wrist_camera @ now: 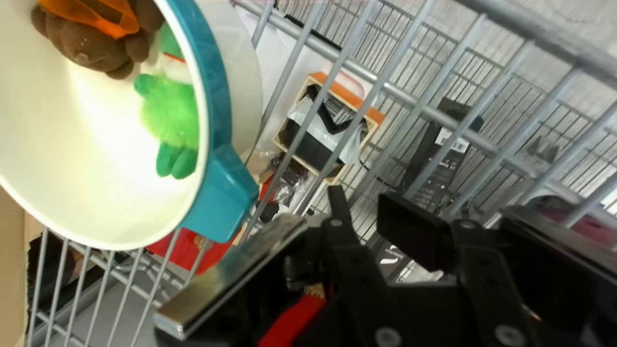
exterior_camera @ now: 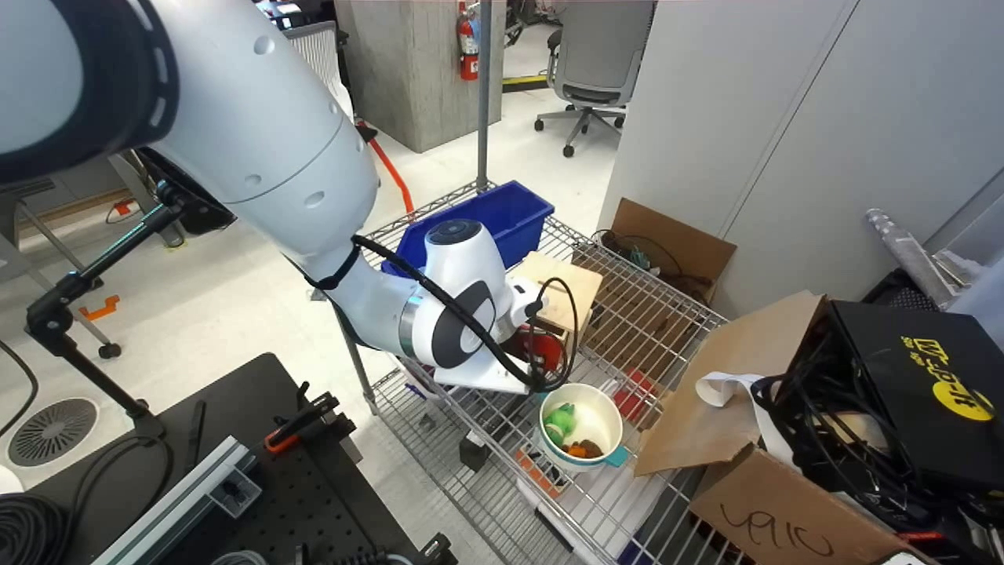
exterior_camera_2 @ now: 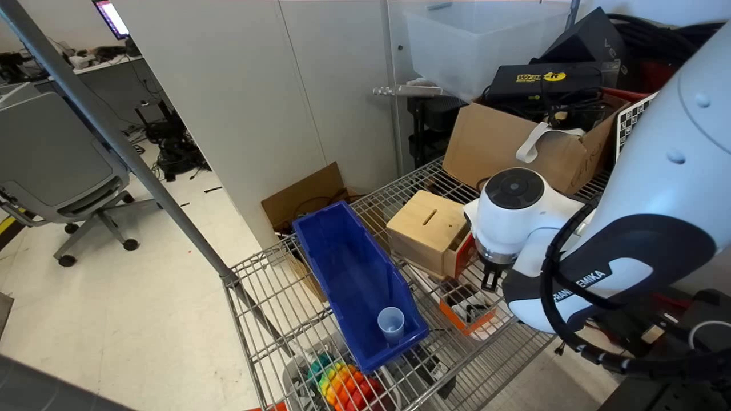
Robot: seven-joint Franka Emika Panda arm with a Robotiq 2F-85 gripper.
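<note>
A wooden box [exterior_camera_2: 423,226] with a slot in its top stands on the wire shelf. Its red-faced part [exterior_camera_2: 466,254] projects towards my gripper [exterior_camera_2: 490,283], which points down just beside it. In the wrist view, my gripper has a gap between its dark fingertips, with shelf wires showing through. No held thing can be made out there, and anything deeper between the fingers is hidden. A red piece [wrist_camera: 301,317] shows low at the left, partly behind the gripper.
A white pot [exterior_camera: 602,419] with teal handles and plush toys inside stands near the gripper. Beyond the box lies a blue bin [exterior_camera_2: 346,257] containing a translucent cup [exterior_camera_2: 391,323]. An open cardboard box [exterior_camera: 753,377] occupies the shelf's other end.
</note>
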